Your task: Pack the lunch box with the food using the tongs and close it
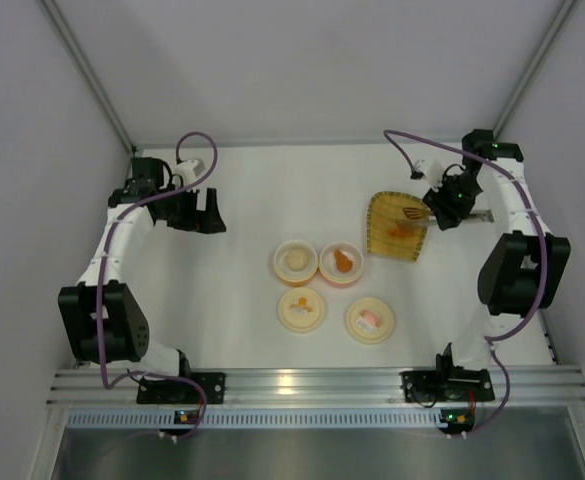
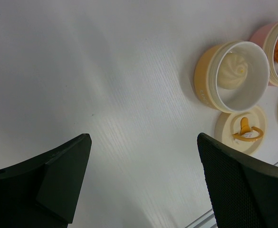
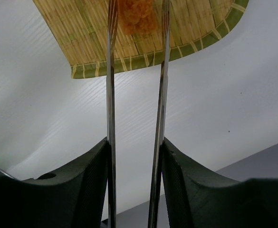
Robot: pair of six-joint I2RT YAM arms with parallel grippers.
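My right gripper [image 1: 442,212] holds long metal tongs, whose two arms [image 3: 111,104] reach down over the orange fried food [image 3: 136,16] on the bamboo mat [image 1: 392,245]. The tong tips are apart, one on each side of the food; contact is unclear. Two round containers sit mid-table, one with a cream swirl [image 2: 231,70], the other with orange food [image 1: 343,261]. Two lids [image 1: 301,310] [image 1: 370,320] lie in front of them. My left gripper hangs open over bare table at the left, nothing between its fingers.
The table [image 1: 232,300] is clear on the left and at the back middle. Metal rails [image 1: 302,381] run along the front edge.
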